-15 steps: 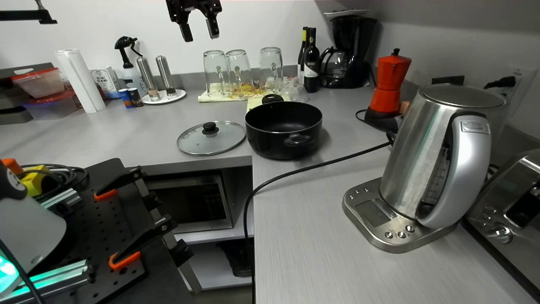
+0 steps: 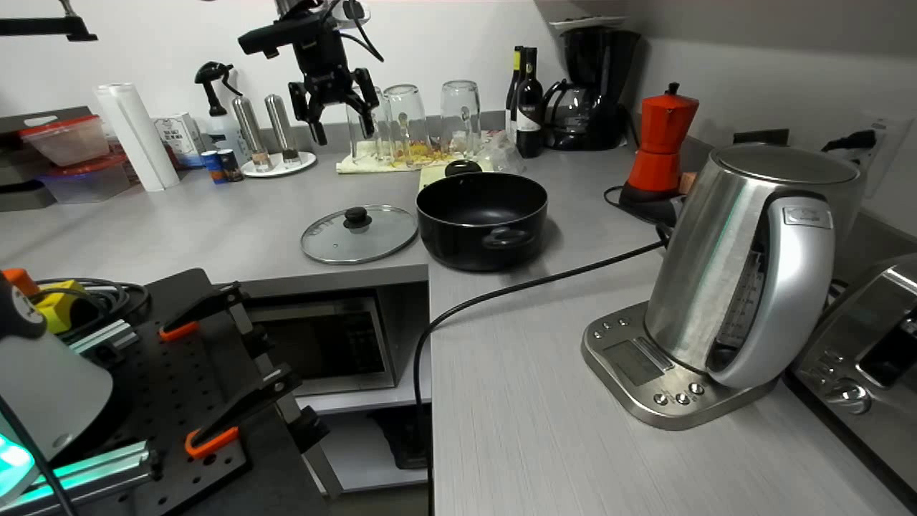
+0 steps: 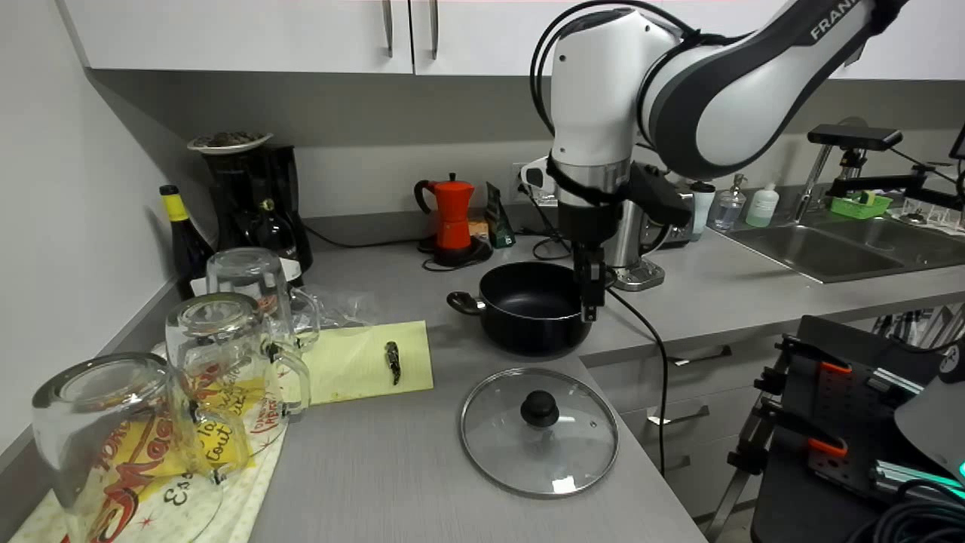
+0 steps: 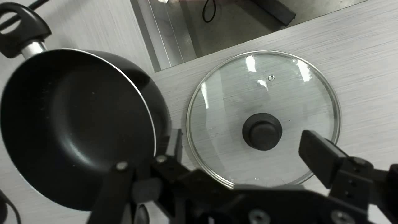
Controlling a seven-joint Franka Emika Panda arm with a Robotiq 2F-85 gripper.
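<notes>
My gripper (image 2: 344, 137) hangs open above the counter, its fingers apart and empty. In the wrist view the glass lid (image 4: 227, 149) lies below, its black knob (image 4: 263, 131) showing between my two fingers but well beneath them. The lid rests flat on the counter with its knob up. Right beside it stands a black two-handled pot (image 2: 481, 245), uncovered; its inside (image 4: 82, 123) looks empty. From the second exterior side, the gripper (image 3: 589, 303) appears in front of the pot's rim, with the lid (image 3: 493, 443) nearer the camera.
Upturned glass mugs (image 3: 117, 434) stand on towels by the wall. A dark pepper-like item (image 3: 393, 362) lies on a yellow cloth (image 3: 348, 366). A steel kettle (image 2: 705, 258) and its black cord (image 2: 533, 284) occupy the other counter. Left of the lid, the counter (image 2: 223, 228) is clear.
My gripper has come down toward the counter, from near the top of the exterior view to in front of the mugs. The fingers remain open; lid and pot have not moved.
</notes>
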